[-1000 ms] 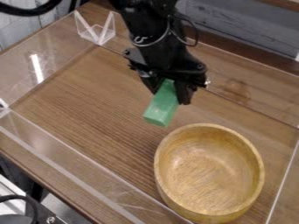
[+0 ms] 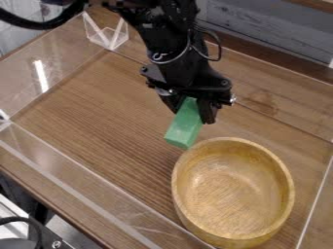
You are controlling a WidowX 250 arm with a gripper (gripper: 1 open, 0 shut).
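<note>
My black gripper (image 2: pixel 193 97) hangs over the middle of the table, shut on a green object (image 2: pixel 185 124) whose lower part shows below the fingers. The object is slightly tilted and sits above and to the left of the rim of an oval tan bowl (image 2: pixel 231 191), which stands empty at the lower right. Whether the object touches the table cannot be told from this view; it appears held above it.
The wooden table (image 2: pixel 85 126) is clear on the left. A clear wire-like or plastic item (image 2: pixel 109 29) stands at the upper left. Table edges and a ledge run along the back and right. A black cable lies at the lower left corner.
The gripper and green object have shifted only slightly from where they were about a second ago. The bowl has not moved.
</note>
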